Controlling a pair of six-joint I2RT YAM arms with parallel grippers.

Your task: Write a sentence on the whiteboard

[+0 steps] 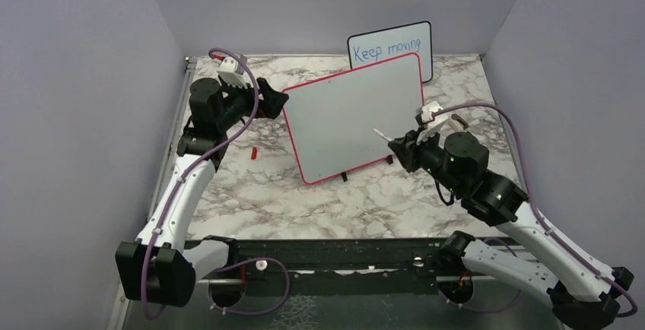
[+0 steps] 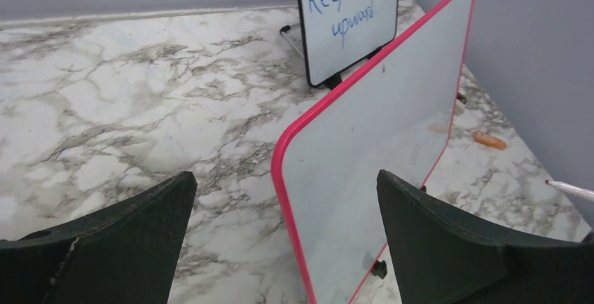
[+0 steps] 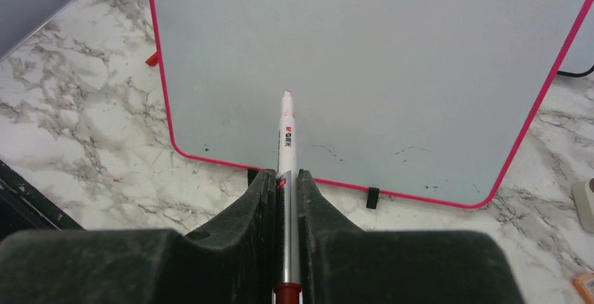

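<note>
The blank whiteboard (image 1: 354, 117) with a pink-red frame stands tilted at the middle of the table. My right gripper is shut on a white marker (image 3: 287, 136), its tip pointing toward the board's lower part; contact cannot be told. Small dark specks show on the board, but no sentence. At the board's upper left corner, my left gripper is open. The board's left edge shows between its fingers in the left wrist view, farther off, with nothing gripped. Behind stands a smaller whiteboard (image 2: 350, 20) reading "Keep moving upward" in blue.
A small red piece (image 1: 254, 153) lies left of the board. To the right are an eraser-like block (image 3: 585, 202) and an orange object (image 2: 489, 140). Black feet (image 3: 373, 197) jut out under the board. The marble table (image 1: 251, 208) is clear in front.
</note>
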